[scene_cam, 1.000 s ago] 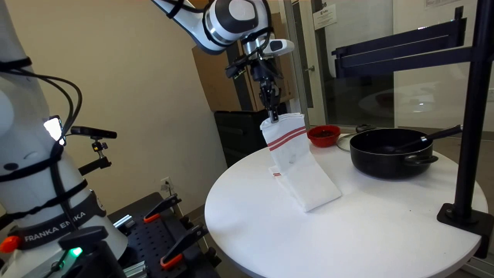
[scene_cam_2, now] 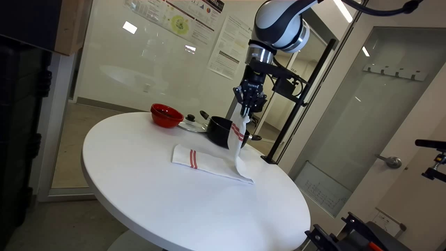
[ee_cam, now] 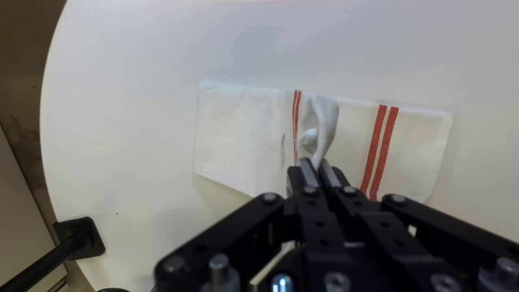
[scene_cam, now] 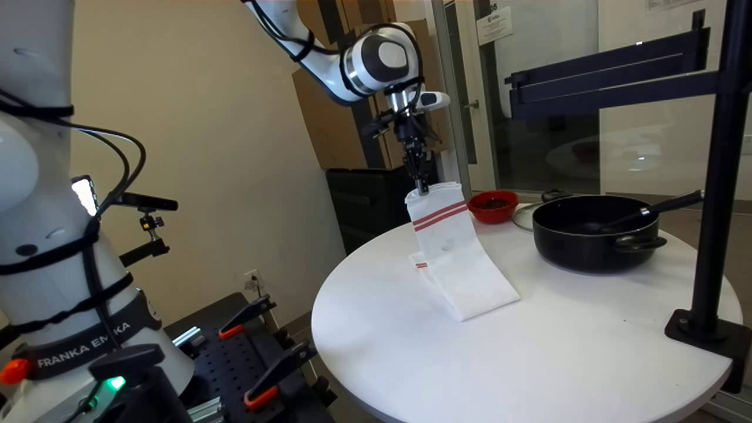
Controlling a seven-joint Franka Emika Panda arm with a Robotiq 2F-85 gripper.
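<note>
A white towel with red stripes (scene_cam: 463, 257) is partly raised off the round table. In exterior view 2 its lower half lies flat, while one end of the towel (scene_cam_2: 235, 129) rises to my gripper (scene_cam_2: 245, 113). In the wrist view the gripper is shut on a bunched edge of the towel (ee_cam: 318, 127). Below that, both the plain part and the double-striped far end rest on the tabletop. The held end hangs above the lying part, with a bend between them.
On the round table (scene_cam: 564, 338) stand a black pot (scene_cam: 592, 243) with a utensil in it, a red bowl (scene_cam: 493, 207) and a glass lid (scene_cam_2: 193, 125). A black post (scene_cam: 708, 211) rises at the table's edge. The table's front is clear.
My gripper has come slightly lower and a little to the right in exterior view 1, with the towel's held end moving along. The pot and bowl have stayed put.
</note>
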